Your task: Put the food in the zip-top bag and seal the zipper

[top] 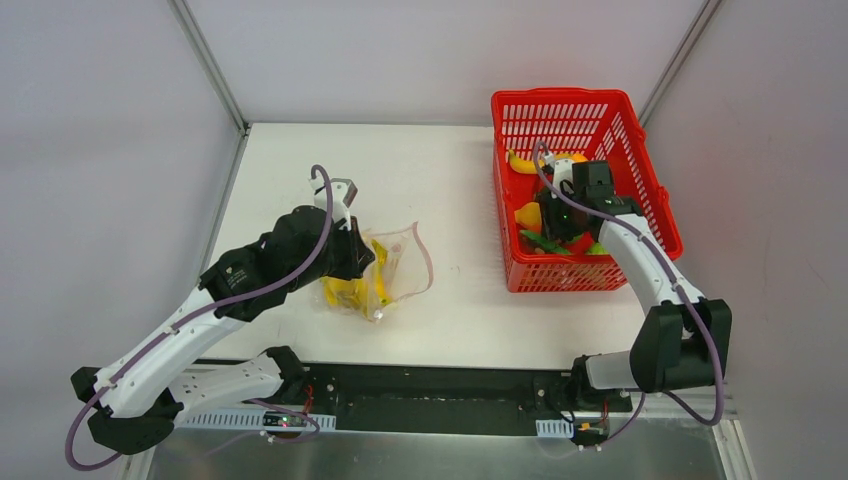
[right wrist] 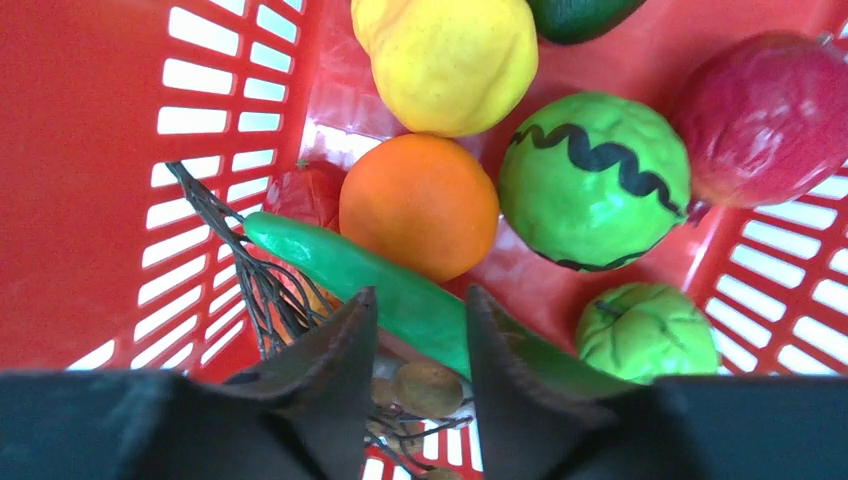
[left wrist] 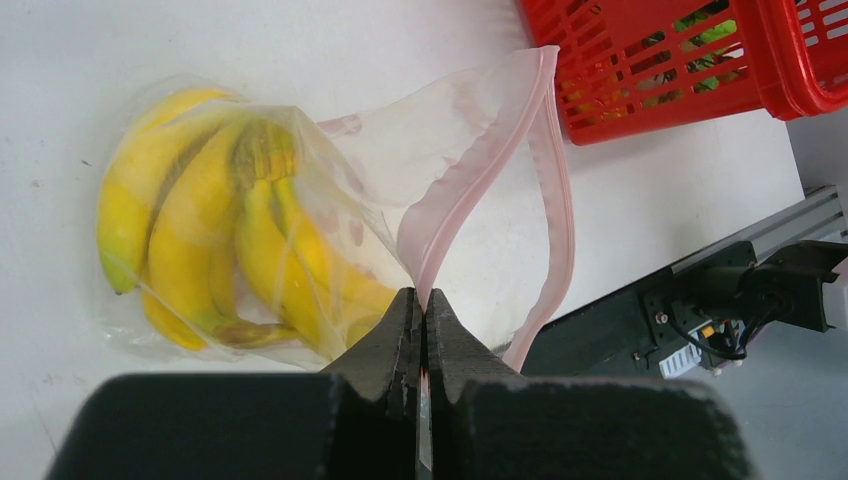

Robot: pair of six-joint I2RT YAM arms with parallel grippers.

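Observation:
On the white table lies the clear zip top bag [left wrist: 350, 190] with a pink rim, its mouth gaping toward the basket. Several bananas [left wrist: 190, 220] are inside it. My left gripper is shut on the bag's rim, pinching one edge of the mouth. Inside the red basket [top: 515, 270], my right gripper is part open. Its fingertips stand over a long green pepper-like vegetable [right wrist: 400, 295], which shows between and beyond them; whether they touch it I cannot tell.
Round the green vegetable lie an orange [right wrist: 420, 205], a yellow fruit [right wrist: 455, 70], a green ball-shaped fruit [right wrist: 595, 180], a red fruit [right wrist: 765, 120] and a small green one [right wrist: 650, 332]. Dark stringy stems [right wrist: 260, 280] lie by the slotted wall. Table between bag and basket is clear.

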